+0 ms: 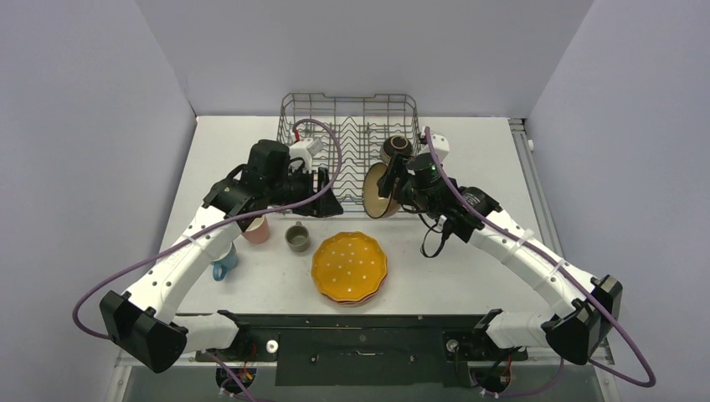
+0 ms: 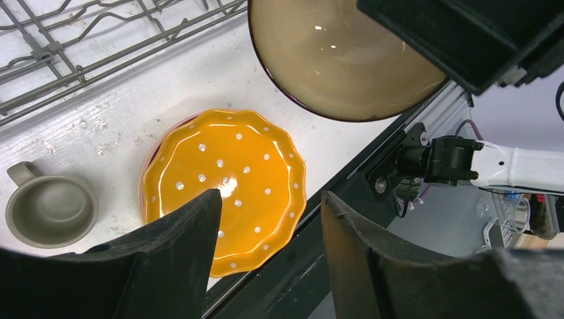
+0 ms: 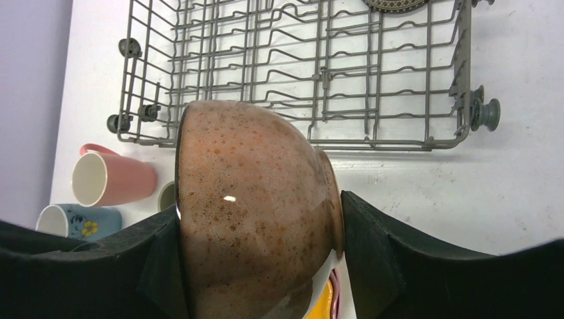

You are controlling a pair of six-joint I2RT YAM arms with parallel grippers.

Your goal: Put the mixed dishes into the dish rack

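My right gripper (image 1: 393, 180) is shut on a brown bowl (image 1: 375, 193), held tilted on its side over the front right of the wire dish rack (image 1: 326, 113); the bowl's speckled outside fills the lower middle of the right wrist view. My left gripper is open and empty, above the front left of the rack. A dark bowl (image 1: 396, 146) sits in the rack's right part. On the table are stacked plates, yellow dotted on top (image 1: 349, 266), a grey mug (image 1: 297, 237), a pink mug (image 3: 126, 178) and a blue mug (image 3: 100, 220).
Walls (image 1: 616, 167) enclose the table on the sides and back. The white surface right of the rack and plates (image 1: 469, 276) is clear, as is the far left of the table.
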